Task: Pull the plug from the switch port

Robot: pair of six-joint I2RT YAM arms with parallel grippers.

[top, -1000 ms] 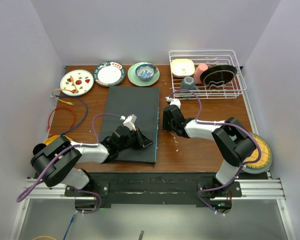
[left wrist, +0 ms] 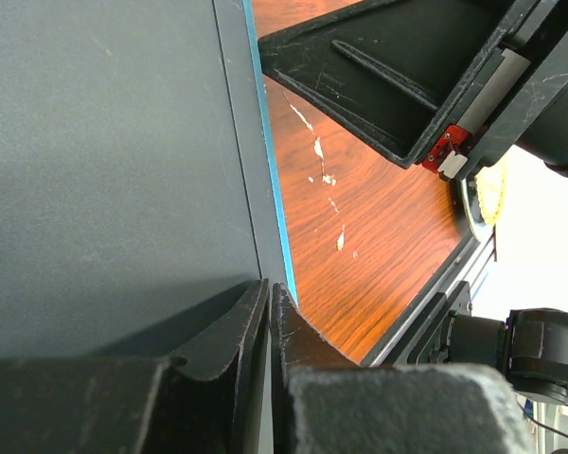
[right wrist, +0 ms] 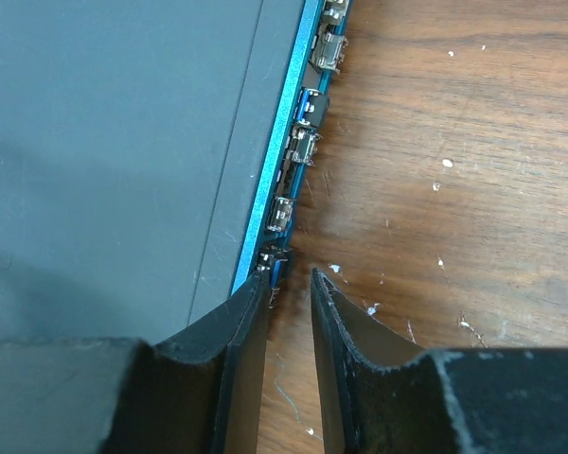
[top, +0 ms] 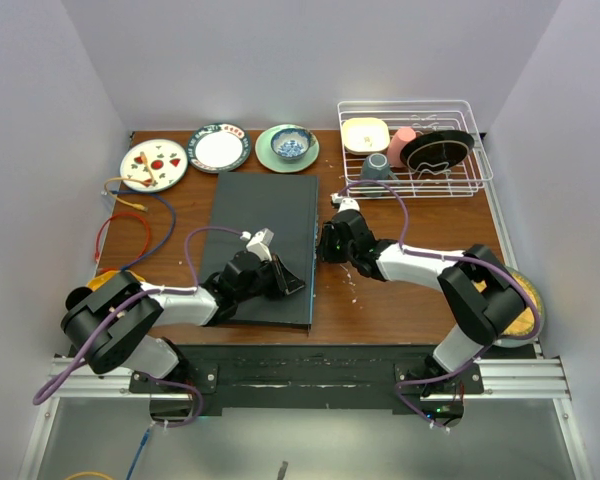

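A dark flat switch (top: pixel 264 205) lies on the wooden table, its blue-edged right side lined with metal ports (right wrist: pixel 304 146). My left gripper rests on its top near that edge, fingers together; what is between them is not visible. My right gripper is at the port side, fingertips apart and open, the left one beside the lowest visible port (right wrist: pixel 273 260), which is dark with a blue part and partly hidden by that finger. I cannot tell whether this is a plug.
A white dish rack (top: pixel 460 185) with dishes stands at the back right. Plates (top: pixel 218 148) line the back, and coloured cables (top: pixel 145 228) lie at the left. The wood right of the switch is mostly clear.
My right gripper has shifted slightly over the last second and now sits a little further left, closer to the switch's edge. The left arm has not moved.
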